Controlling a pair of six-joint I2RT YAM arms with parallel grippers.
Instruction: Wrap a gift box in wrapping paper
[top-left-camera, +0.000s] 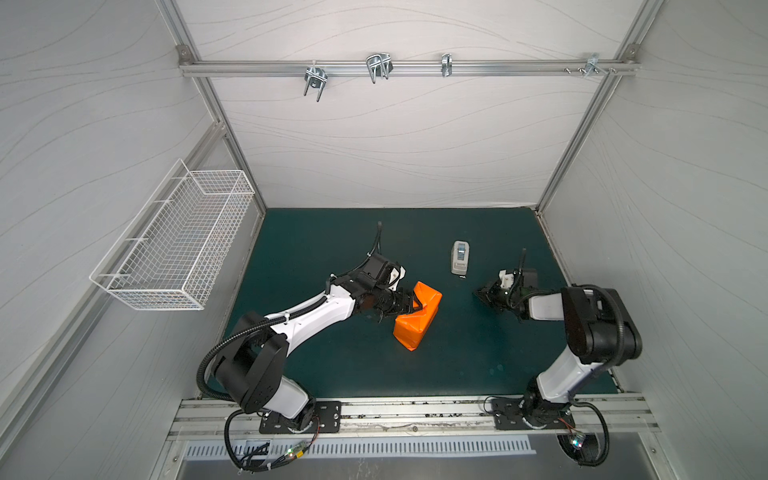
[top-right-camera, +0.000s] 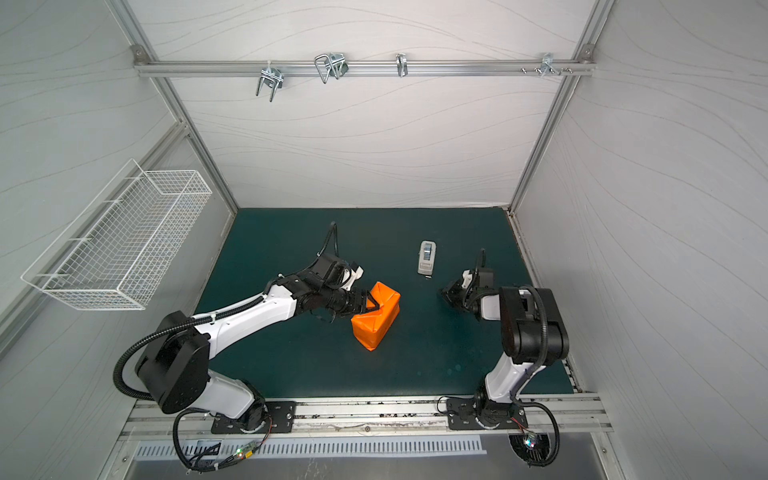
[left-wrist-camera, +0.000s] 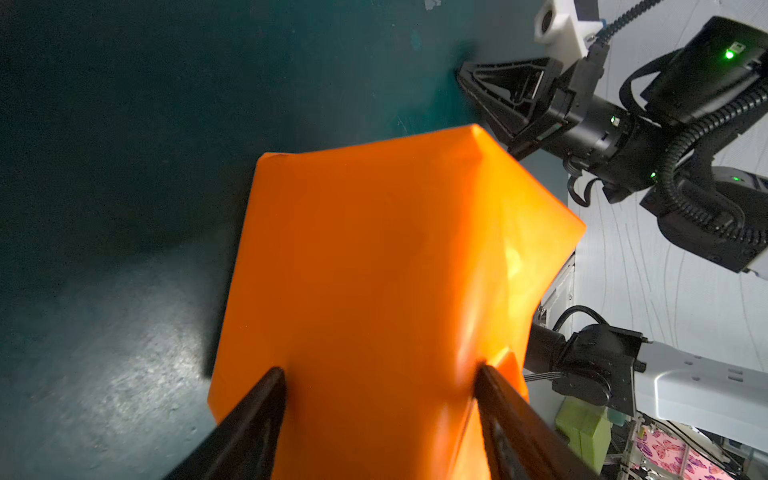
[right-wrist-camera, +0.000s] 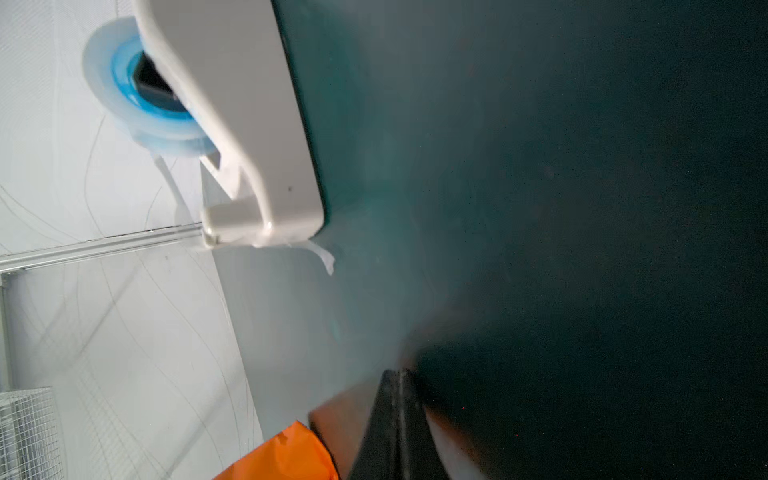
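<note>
An orange paper-wrapped box (top-left-camera: 417, 324) lies at the middle of the table, a loose flap sticking up on its right side in the left wrist view (left-wrist-camera: 352, 280). My left gripper is over the box with its fingers parted, one each side of a raised fold; whether they grip it is unclear. My right gripper is shut low over the table, right of the box, nothing visible between its tips. A white tape dispenser (top-left-camera: 459, 257) stands behind, between box and right gripper; a strip of tape hangs from its end in the right wrist view (right-wrist-camera: 320, 256).
A white wire basket (top-left-camera: 172, 240) hangs on the left wall. The table (top-left-camera: 304, 232) is clear at the back left and front right. Metal clamps (top-left-camera: 379, 65) sit on the rear rail, high above.
</note>
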